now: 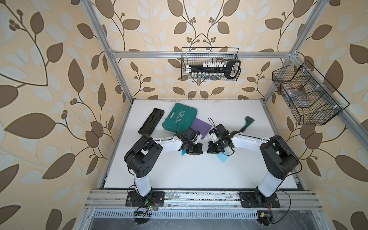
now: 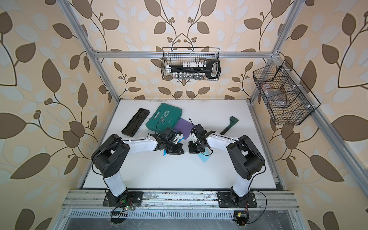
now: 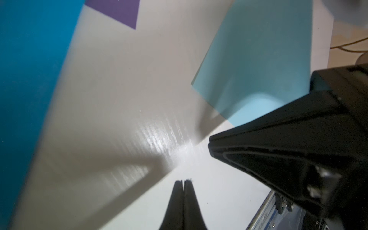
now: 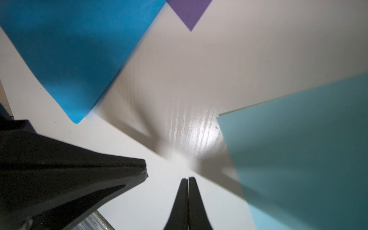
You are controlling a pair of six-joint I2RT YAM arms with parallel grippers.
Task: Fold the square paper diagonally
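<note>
A light blue paper (image 1: 223, 156) lies under and beside my right gripper, with a straight edge and corner showing in the left wrist view (image 3: 256, 49) and right wrist view (image 4: 299, 153); the rest is out of view or hidden. A darker blue paper (image 4: 72, 57) lies to the left, partly under my left arm. My left gripper hangs over bare table between the papers, shut with nothing visible between its fingers. Facing it across a small gap, my right gripper is shut too, nothing visible between its fingers, beside the light blue paper's edge.
A purple sheet (image 1: 201, 126) lies behind the grippers, next to a green case (image 1: 178, 118). A black case (image 1: 151, 120) is at back left, a dark green tool (image 1: 247, 122) at back right. The front of the table is clear.
</note>
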